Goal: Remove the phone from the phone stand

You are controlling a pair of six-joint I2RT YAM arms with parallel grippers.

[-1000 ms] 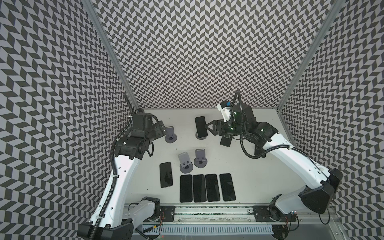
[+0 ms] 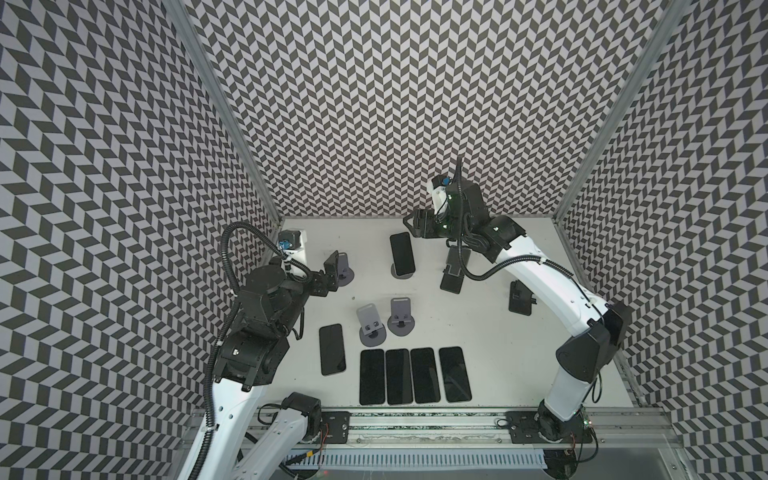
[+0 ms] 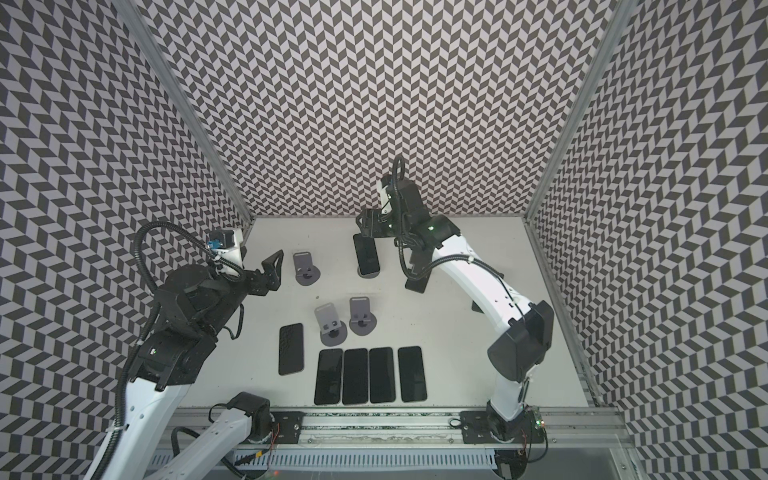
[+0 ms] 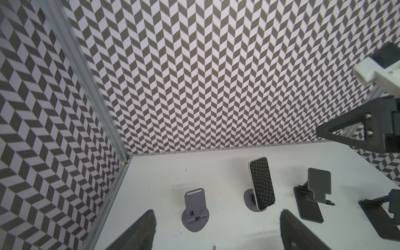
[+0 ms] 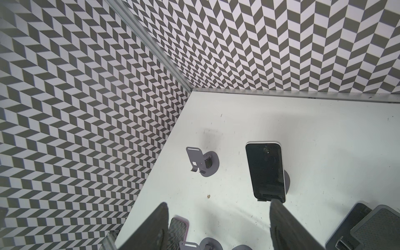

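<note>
A dark phone (image 2: pixel 402 254) leans upright on a round-based grey stand (image 2: pixel 401 276) at the back middle of the table. In the right wrist view the phone (image 5: pixel 265 170) shows its screen; in the left wrist view its screen, reflecting the patterned wall, faces me. My right gripper hovers close by at the back, its fingers spread with nothing between them. Over the left side of the table is my left gripper, also open and empty, apart from the phone.
Empty grey stands stand at the left (image 3: pixel 305 269) and centre (image 2: pixel 401 316). Several phones lie flat along the front (image 2: pixel 424 374), with another phone (image 2: pixel 332 349) front left. Dark folding stands (image 4: pixel 318 185) occupy the right. The right front table is clear.
My right gripper has risen and shifted back and slightly left, above the phone's top. The left arm has turned its gripper, with the wrist lower. The phone has stayed on its stand.
</note>
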